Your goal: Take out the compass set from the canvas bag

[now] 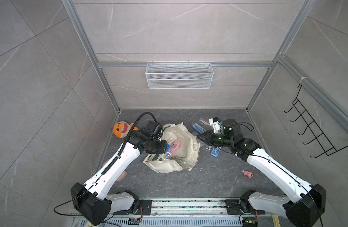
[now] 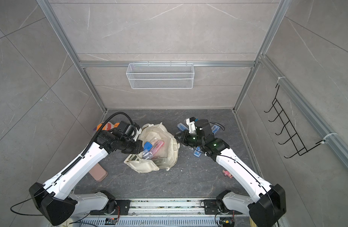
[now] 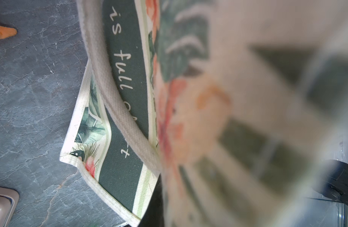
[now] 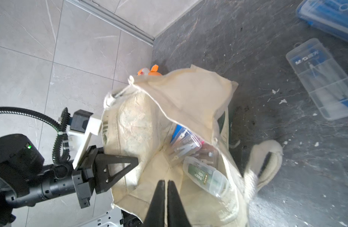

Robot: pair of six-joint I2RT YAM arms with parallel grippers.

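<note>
The cream canvas bag (image 1: 183, 136) lies open mid-floor, holding transparent cases, among them a pink one (image 2: 156, 148), a blue item (image 2: 147, 146) and a green-labelled case (image 4: 204, 177). I cannot tell which is the compass set. My left gripper is shut on the bag's left side; printed fabric fills much of the left wrist view. My right gripper is shut above the bag's right side; nothing shows clearly between its fingers.
Blue and clear cases (image 4: 319, 79) lie right of the bag. An orange plush toy (image 1: 121, 129) sits back left, a pink case (image 2: 98, 172) at left, a small pink toy (image 1: 247, 173) at right. A wire basket (image 1: 178, 75) hangs on the back wall.
</note>
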